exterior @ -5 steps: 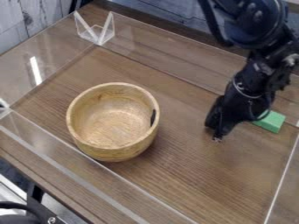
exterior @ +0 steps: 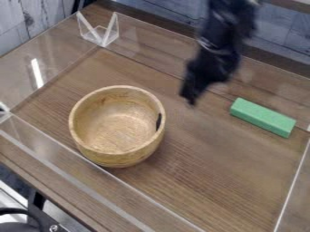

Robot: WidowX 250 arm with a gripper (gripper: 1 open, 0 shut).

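My gripper [exterior: 190, 91] is at the end of the dark, motion-blurred arm reaching down from the top, over the middle-back of the table; whether its fingers are open or shut is too blurred to tell. A round wooden bowl [exterior: 103, 147] with an empty inside sits at the left front. A green rectangular block [exterior: 263, 117] lies to the right of the gripper, clear of it.
The wooden table [exterior: 194, 181] has free room at the front right and back left. A clear plastic piece [exterior: 100, 32] stands at the back left corner. Transparent edges run along the left and right sides, with a dark panel behind at the top.
The arm has moved back and to the left, away from the green block, which is now fully visible. The bowl has stayed in place.
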